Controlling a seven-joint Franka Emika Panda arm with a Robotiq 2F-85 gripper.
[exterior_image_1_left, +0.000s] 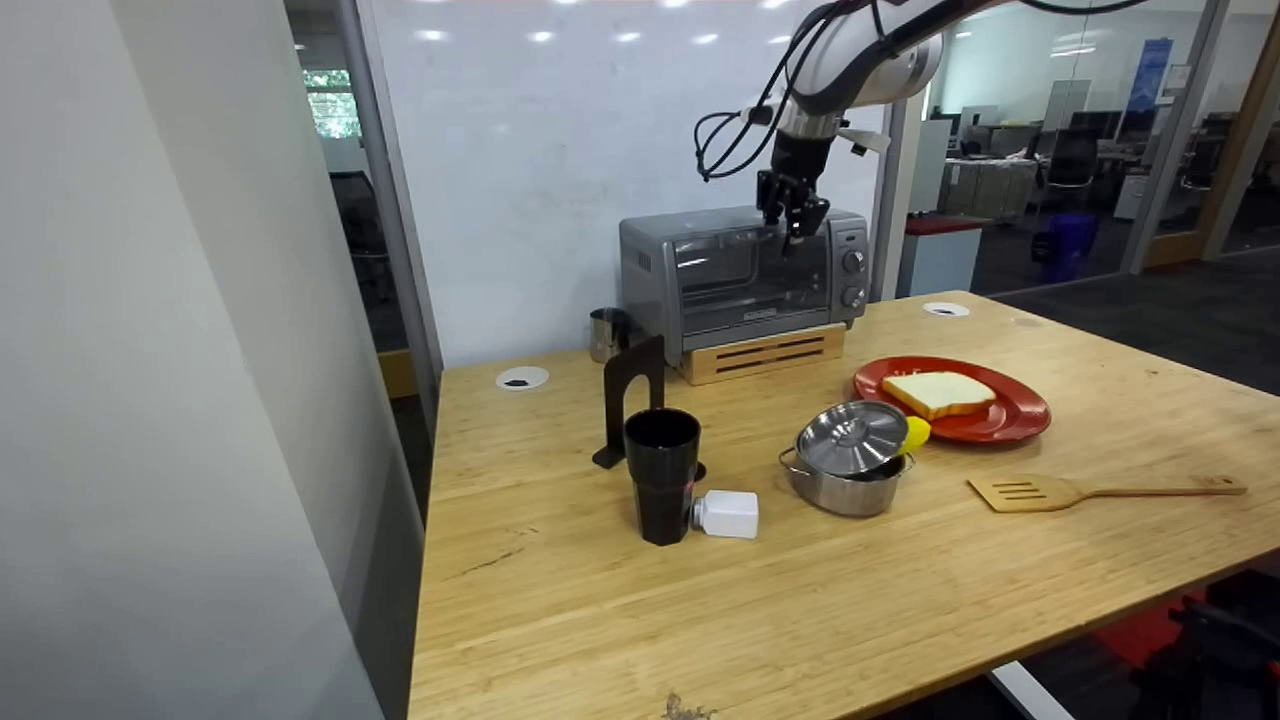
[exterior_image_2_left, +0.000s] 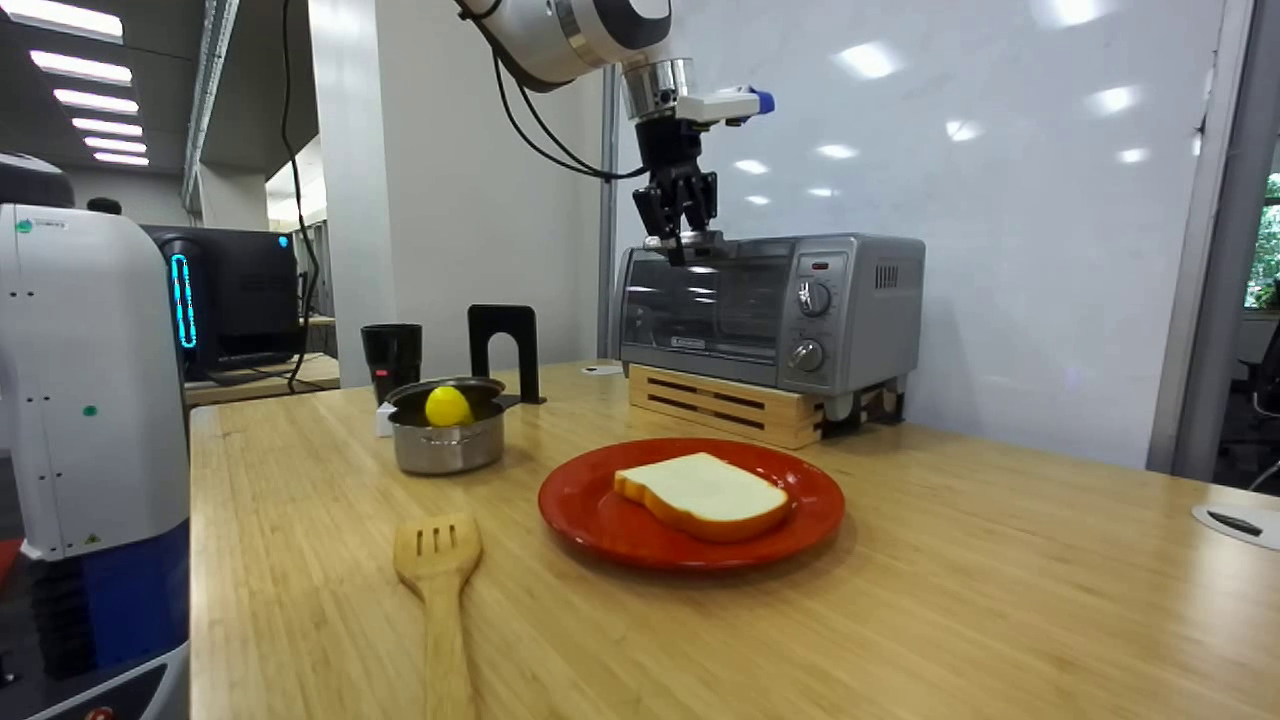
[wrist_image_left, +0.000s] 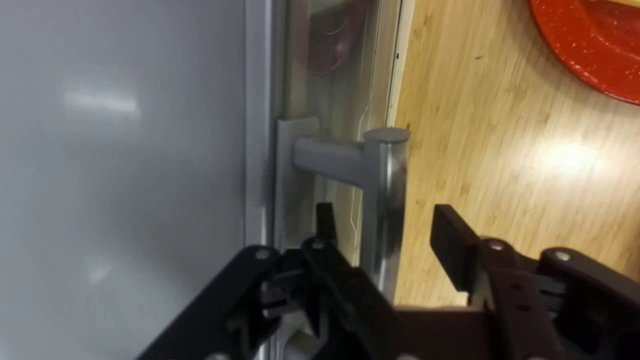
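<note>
The silver toaster oven stands on a wooden stand, its glass door closed. My gripper is part open above the oven's front. In the wrist view the metal door handle runs between my two fingers: one on the glass side, the other on the table side. A gap shows between the handle and the table-side finger; whether the other finger touches it, I cannot tell. Exterior view 2 has the gripper at the top edge of the door.
A red plate with a bread slice lies before the oven. Nearby are a pot with a tilted lid, a wooden spatula, a black cup and a white bottle.
</note>
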